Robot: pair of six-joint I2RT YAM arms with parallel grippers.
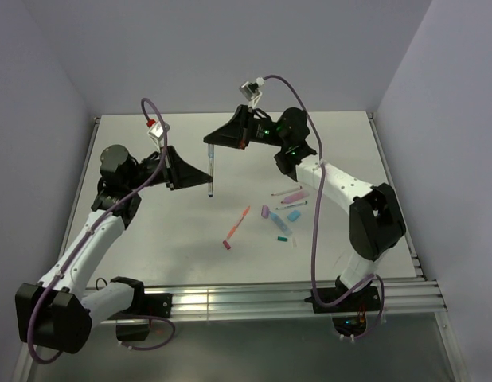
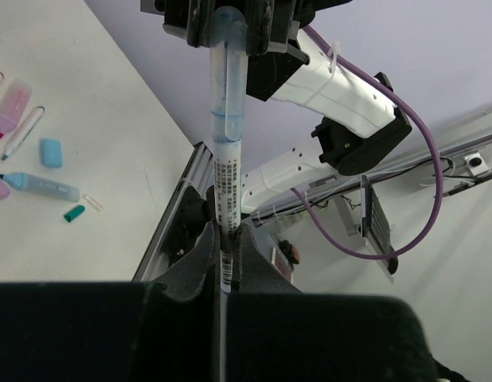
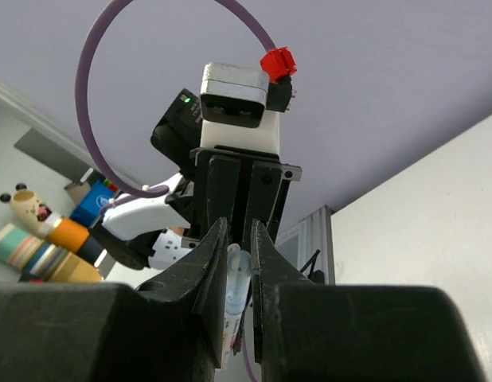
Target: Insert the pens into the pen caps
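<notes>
A white pen (image 2: 227,187) with barcode print stands upright, a translucent light-blue cap (image 2: 228,95) on its upper end. My left gripper (image 1: 209,180) is shut on the pen's lower part. Above it my right gripper (image 1: 208,142) is at the capped end, its fingers close around the cap. In the right wrist view the cap (image 3: 238,278) shows between those fingers; whether they grip it I cannot tell.
On the white table (image 1: 150,239) lie an orange pen (image 1: 240,220), a red cap (image 1: 227,245), a blue highlighter (image 1: 279,224), pink and white pens, and small purple, blue and green caps. The left part of the table is clear.
</notes>
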